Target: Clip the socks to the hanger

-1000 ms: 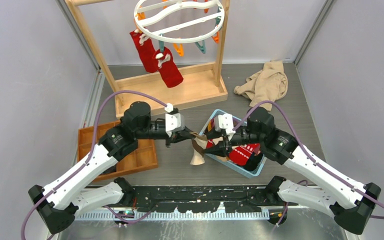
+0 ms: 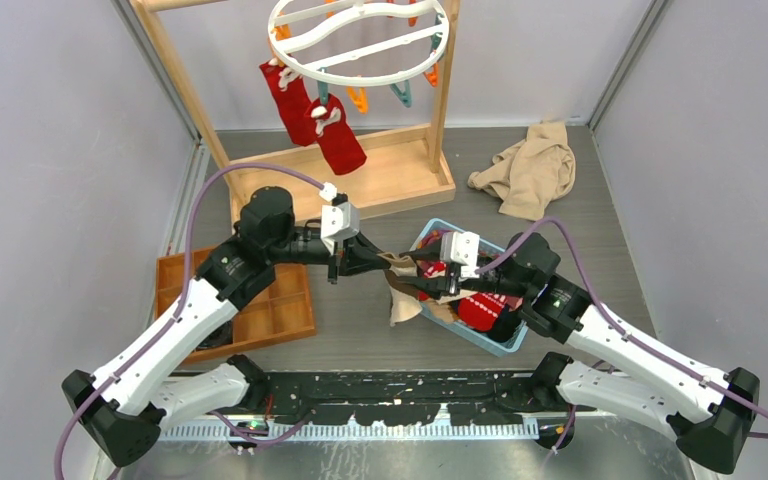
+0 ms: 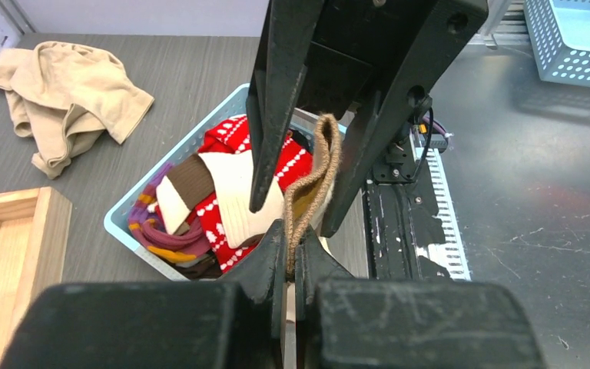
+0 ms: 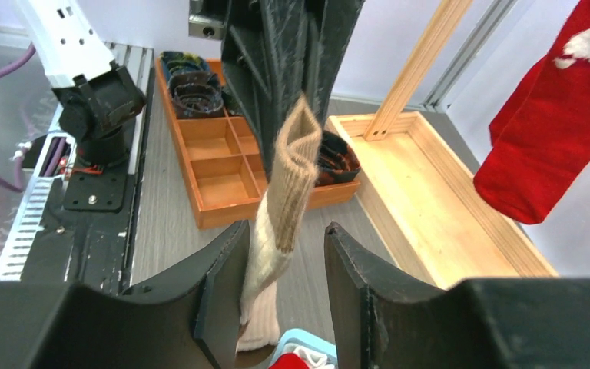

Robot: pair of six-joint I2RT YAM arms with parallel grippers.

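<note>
A brown-and-cream sock (image 2: 405, 305) hangs between the arms above the middle of the floor. My left gripper is shut on one edge of its brown ribbed cuff (image 3: 296, 204). My right gripper stands open, its fingers on either side of the sock and a gap beside the cloth in the right wrist view. At the back, the white oval hanger (image 2: 440, 45) carries teal and orange clips, among them a free teal clip (image 2: 402, 93) and an orange clip (image 2: 357, 98). Two red socks, one the front red sock (image 2: 340, 145), hang from it.
Below my right gripper, a blue basket (image 2: 500, 347) holds several more socks. A tan cloth (image 2: 535, 165) lies at the back right. On the left is a wooden divided tray (image 2: 285, 310); the hanger's wooden stand (image 2: 410, 150) fills the back.
My right gripper's fingers have drawn closer together and the arm has shifted slightly. The left gripper has moved a little up with the cuff, and the sock's hanging end has swung right.
</note>
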